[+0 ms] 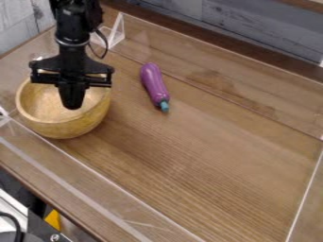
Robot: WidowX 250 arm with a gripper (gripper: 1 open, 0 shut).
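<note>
My black gripper [66, 93] hangs over a round tan wooden bowl [78, 123] at the left of the table, its fingertips down at the bowl's upper part. The fingers are close together, and nothing shows between them, though the small view makes this hard to make out. To the right of the bowl lies a purple eggplant-like toy [155, 85] with a teal tip.
The wooden table [228, 161] is clear across its middle and right. A wooden back ledge and grey wall run along the top right. Cables and a small yellow object [53, 217] are off the table's front left edge.
</note>
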